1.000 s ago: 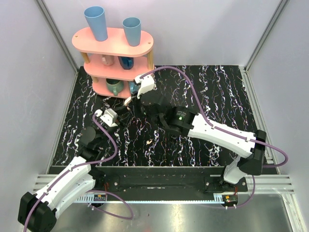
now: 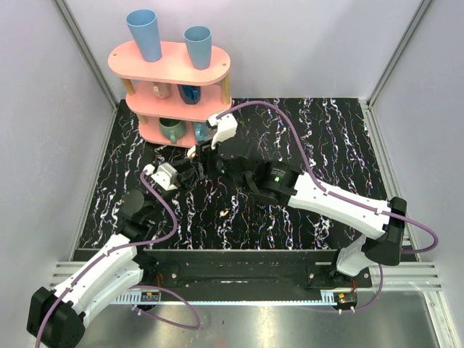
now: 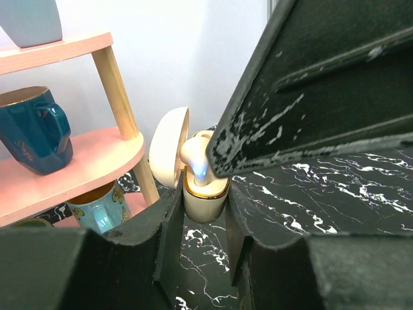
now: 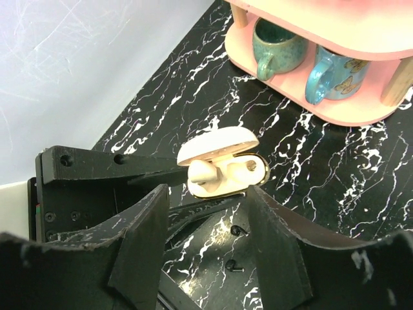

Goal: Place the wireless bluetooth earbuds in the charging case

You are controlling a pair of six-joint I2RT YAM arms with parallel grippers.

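My left gripper is shut on the cream charging case, lid raised, gold-rimmed in the left wrist view. An earbud (image 4: 202,172) sits in the case's left side; the right well (image 4: 251,165) shows no earbud. My right gripper is open at the case, its fingers below it in the right wrist view and nothing visible between them. In the top view both grippers meet left of centre, largely hiding the case. A small pale object (image 2: 224,213) lies on the black marble surface, too small to identify.
A pink three-tier shelf (image 2: 170,62) with cups and mugs stands behind the grippers at back left. The marble surface (image 2: 304,123) is mostly clear on the right. White walls border the workspace.
The left arm stays where it was.
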